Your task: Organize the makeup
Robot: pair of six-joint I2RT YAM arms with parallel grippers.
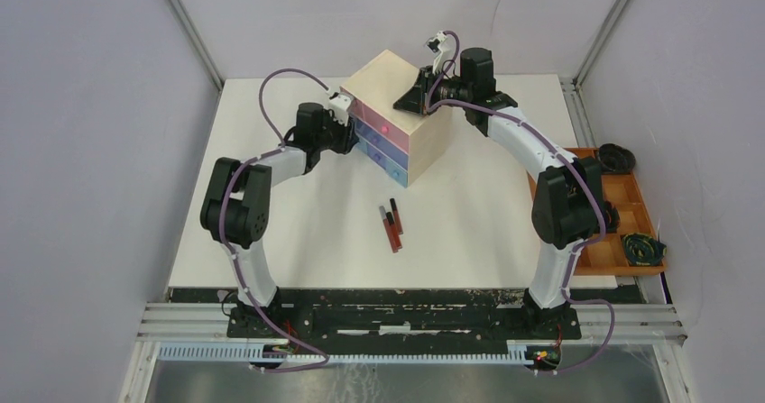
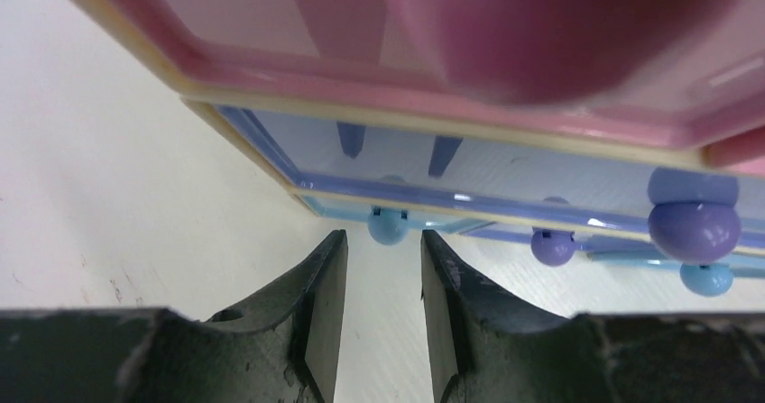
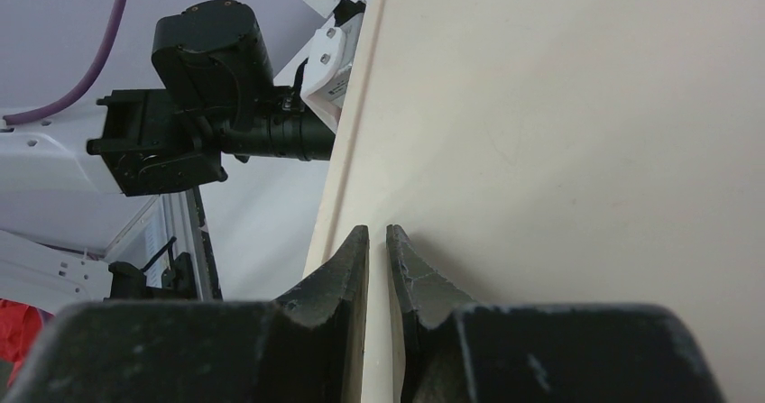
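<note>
A wooden box [image 1: 385,77] with pink, purple-blue and light blue drawers stands at an angle on the table; all drawers look closed. Several slim red makeup sticks with dark or grey ends [image 1: 391,233] lie in front of it. My left gripper [image 1: 348,141] is at the box's left front corner. In the left wrist view its open fingers [image 2: 327,272] point at a light blue knob [image 2: 388,226], which appears between the tips; contact cannot be told. My right gripper rests over the box top [image 3: 559,132], its fingers parted by a narrow empty gap.
A wooden compartment tray [image 1: 636,206] with dark coiled items sits at the right table edge. The white table [image 1: 311,241] is bare left of and in front of the sticks. A large pink knob [image 2: 532,33] overhangs my left fingers.
</note>
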